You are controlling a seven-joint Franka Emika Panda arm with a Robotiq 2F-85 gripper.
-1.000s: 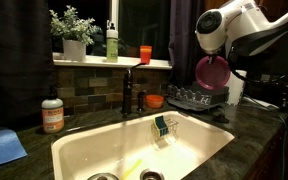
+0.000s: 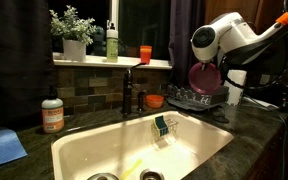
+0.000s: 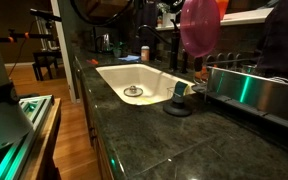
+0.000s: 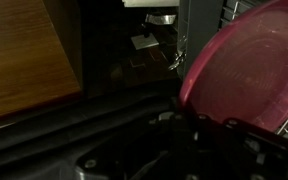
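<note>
A translucent pink dish (image 2: 205,79), a plate or shallow bowl, hangs tilted on edge above the right end of the counter, in front of the dish rack (image 2: 191,98). My gripper is shut on its rim; in the wrist view the pink dish (image 4: 252,72) fills the right side. The second exterior view shows the same pink dish (image 3: 199,26) high over the counter beside the metal rack (image 3: 259,92), with clear space below it. The fingers are dark and partly hidden at the bottom of the wrist view.
The white sink (image 2: 104,152) lies left of the dish, with a wire sponge caddy (image 2: 164,127) on its back wall and a black faucet (image 2: 127,92) behind. An orange bowl (image 2: 154,101) stands near the faucet. Dark counter (image 3: 214,145) in front of the rack is bare except for a small black round-based object.
My arm and the pink dish have moved a little left and slightly down. The grip on the dish looks the same, and the sink area is unchanged.
</note>
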